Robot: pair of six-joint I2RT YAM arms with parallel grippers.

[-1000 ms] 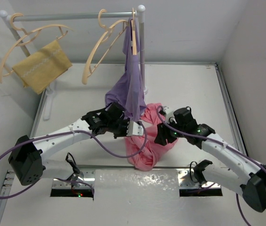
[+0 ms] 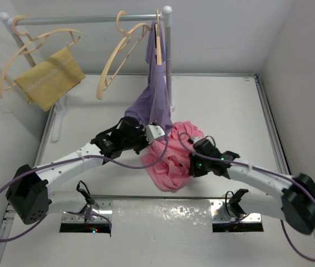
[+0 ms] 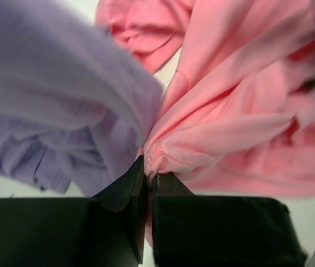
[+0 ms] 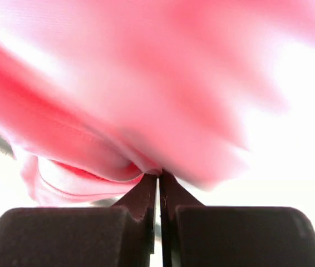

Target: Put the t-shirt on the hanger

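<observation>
The pink t-shirt (image 2: 171,167) lies crumpled on the white table in the top view, between the two arms. In the left wrist view, a gathered fold of the t-shirt (image 3: 202,139) runs into my left gripper, which is shut on it. My right gripper is shut too, pinching an edge of the pink t-shirt (image 4: 85,139), blurred above it. Three wooden hangers show on the rack: an empty hanger (image 2: 108,69) in the middle, a left hanger (image 2: 21,53) and a right hanger.
A purple garment (image 2: 156,89) hangs from the rack's right end, its lower part close behind my left gripper. A mustard cloth (image 2: 52,78) hangs at the left under the metal rail (image 2: 85,20). The table's right side is bare.
The right gripper has moved slightly toward the front, and the pink cloth has shifted. The left gripper has moved slightly back, and lately a little left. The middle hanger stayed still.
</observation>
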